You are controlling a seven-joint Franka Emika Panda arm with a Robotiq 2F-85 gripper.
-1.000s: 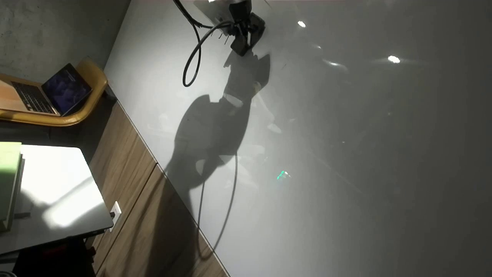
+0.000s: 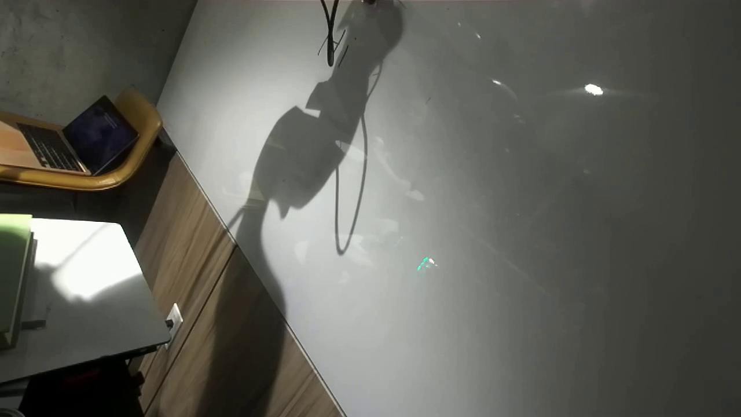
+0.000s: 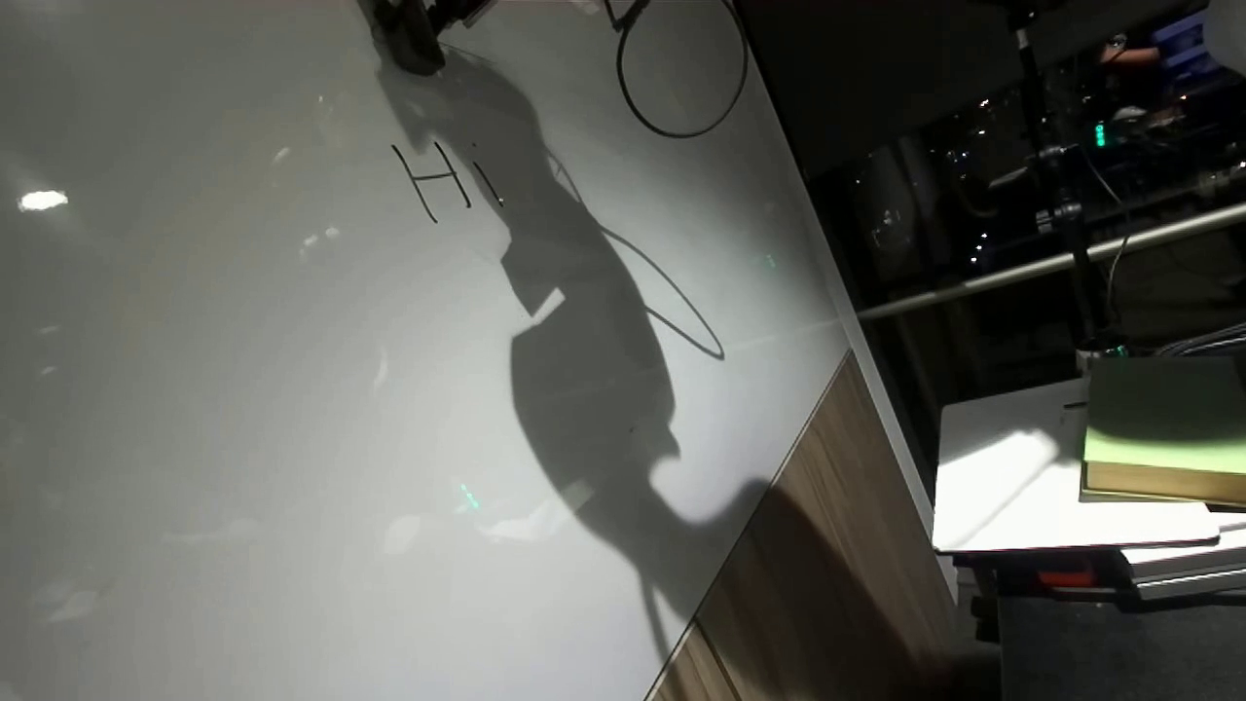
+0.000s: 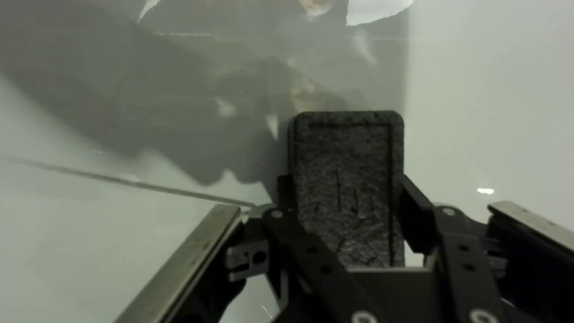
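Note:
In the wrist view my gripper is shut on a dark grey, felt-faced block that looks like a board eraser [image 4: 347, 148], one finger against each long side. A white glossy board [image 3: 234, 386] lies beyond it. On that board, exterior view 2 shows black handwriting reading "Hi" [image 3: 432, 177]. The dark end of the gripper with the block [image 3: 411, 45] is at the top edge there, just above the writing and apart from its strokes in the picture. Whether the block touches the board, I cannot tell. Exterior view 1 hides nearly the whole gripper past its top edge.
The arm's shadow [image 3: 596, 386] falls across the board and part of the writing. A looped black cable [image 3: 625, 88] hangs beside the arm. Off the board's edge stand a table with a green-covered book [image 2: 90, 299] and a chair with an open laptop [image 2: 101, 135]. Most of the board is bare.
In exterior view 1 the gripper and its cable have moved up, the gripper almost out of the picture. The arm's shadow has shifted up, too.

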